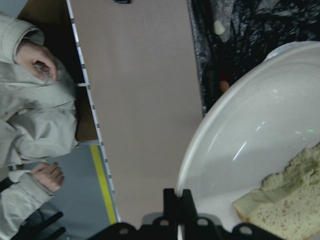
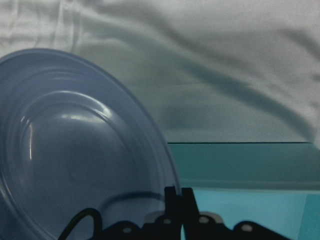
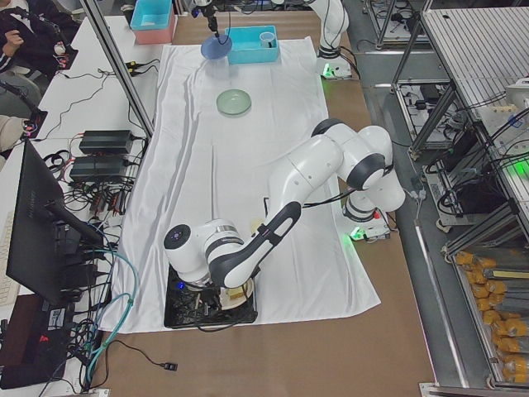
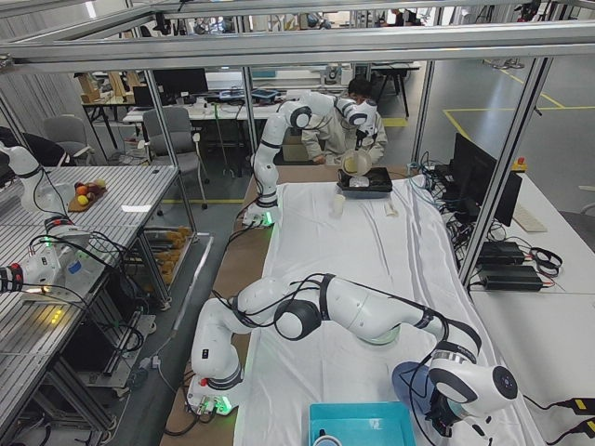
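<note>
A white plate point(image 1: 235, 125) with a piece of bread point(image 1: 280, 200) is tilted over the black lined tray point(image 3: 178, 310), its rim in my left gripper, which is shut on it. At the far end of the table my right gripper is shut on the rim of a blue plate point(image 2: 75, 150), held up beside the teal bin point(image 4: 361, 420).
A green plate point(image 3: 234, 102) lies on the white cloth point(image 3: 190, 141). A person point(image 1: 35, 120) is at the table's end by the tray. A monitor point(image 3: 45, 223) and cables line one side. The middle of the cloth is fairly clear.
</note>
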